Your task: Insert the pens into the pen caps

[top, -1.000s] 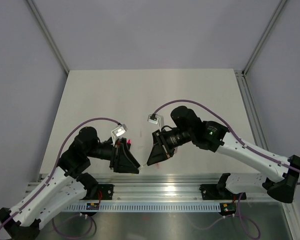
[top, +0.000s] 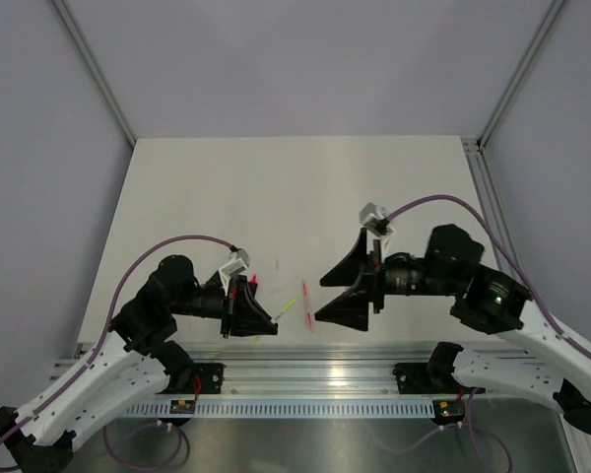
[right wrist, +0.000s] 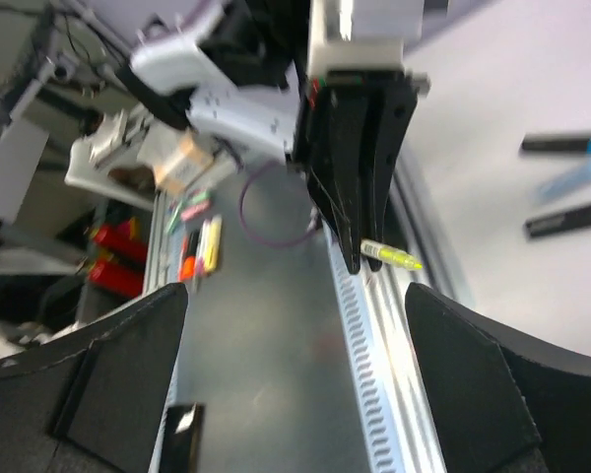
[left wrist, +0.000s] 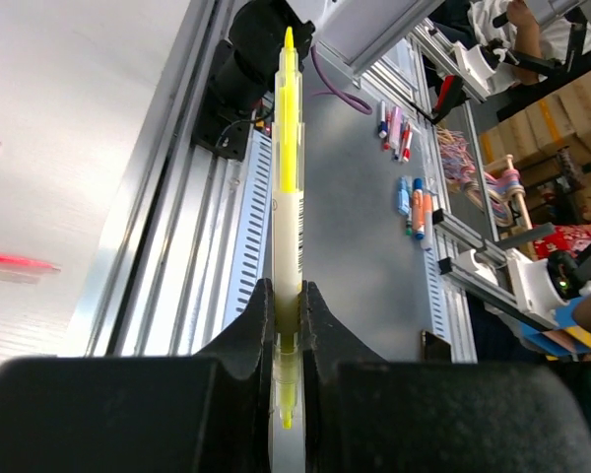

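Observation:
My left gripper (top: 271, 325) is shut on a yellow pen (left wrist: 288, 148), which stands out lengthwise between its fingers; a clear sleeve shows around its body. My right gripper (top: 325, 296) stands open to the right of it, apart from the pen, with nothing between its fingers. A pink pen (top: 307, 307) lies on the board between the grippers; a pink pen (left wrist: 15, 262) also shows in the left wrist view. Blurred dark-ended pink (right wrist: 561, 221) and blue (right wrist: 557, 143) pens lie behind the left gripper in the right wrist view.
The white board (top: 295, 187) is clear across its back half. Metal rails (top: 305, 374) run along its front edge, with the arms' mounts beside them. Grey walls enclose the sides and back.
My right gripper has pulled back to the right, away from the left one, and opened wide, uncovering the yellow pen. The left gripper has shifted only slightly.

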